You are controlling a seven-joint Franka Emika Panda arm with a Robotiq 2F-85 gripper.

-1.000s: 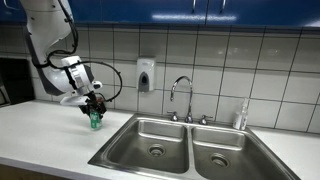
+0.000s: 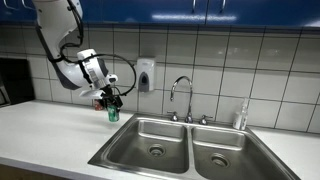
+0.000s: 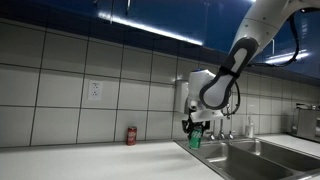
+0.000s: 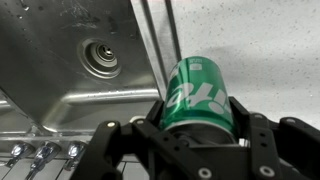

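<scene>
A green can (image 4: 198, 90) with white lettering fills the middle of the wrist view, gripped between the dark fingers of my gripper. In exterior view 1 the same green can (image 2: 113, 113) is at the left edge of the sink (image 2: 178, 150), with my gripper (image 2: 112, 99) shut around its upper part. Exterior view 2 shows the can (image 3: 196, 139) beside the near end of the sink. From these views I cannot tell whether its base touches the counter.
A red can (image 3: 131, 136) stands on the white counter (image 3: 75, 163), near the tiled wall. Behind the sink rises a faucet (image 2: 174, 95), and a clear bottle (image 2: 241, 116) stands right of it. The counter left of the sink has wide bare room.
My gripper and the green can have moved right along the counter, toward the sink. The can stays in the grip, and the red can has come into view behind it.
</scene>
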